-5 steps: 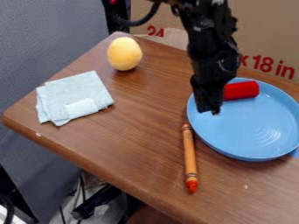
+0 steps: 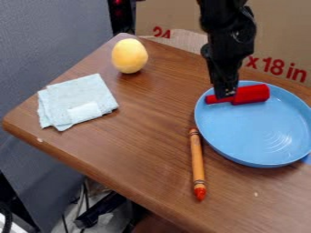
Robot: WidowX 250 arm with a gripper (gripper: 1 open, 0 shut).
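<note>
My black gripper (image 2: pixel 224 86) reaches down from the top right to a red cylindrical object (image 2: pixel 249 95) lying on the back part of the blue plate (image 2: pixel 253 136). Its tips are over or at the cylinder's left portion; whether they are open or closed on it is unclear. An orange crayon (image 2: pixel 197 167) with a red tip lies on the table to the left of the plate, pointing toward the front.
A yellow egg-shaped object (image 2: pixel 129 55) sits at the back left, and a folded light cloth (image 2: pixel 75 102) lies near the left edge of the wooden table (image 2: pixel 134 159). A cardboard box (image 2: pixel 279 45) stands behind. The table's middle is clear.
My gripper has moved up and back from over the plate's front-left to the red cylinder, whose left part now shows more than a second ago.
</note>
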